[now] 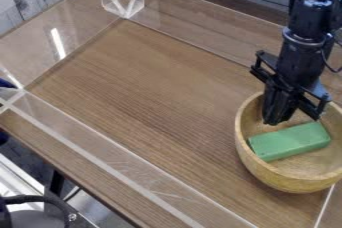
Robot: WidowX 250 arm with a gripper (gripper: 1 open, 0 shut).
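Observation:
My black gripper [278, 110] hangs over the back part of a round tan bowl [289, 178] at the right, its fingertips at or just inside the rim. The fingers look close together, with nothing visible between them. A green rectangular block [287, 142] lies tilted across the bottom of the bowl, in front of the fingertips.
A wide wooden table [134, 102] fills most of the view, clear in the middle and left. A clear V-shaped plastic piece [123, 2] is at the back left. Dark cables and hardware [34, 207] lie at the lower left corner.

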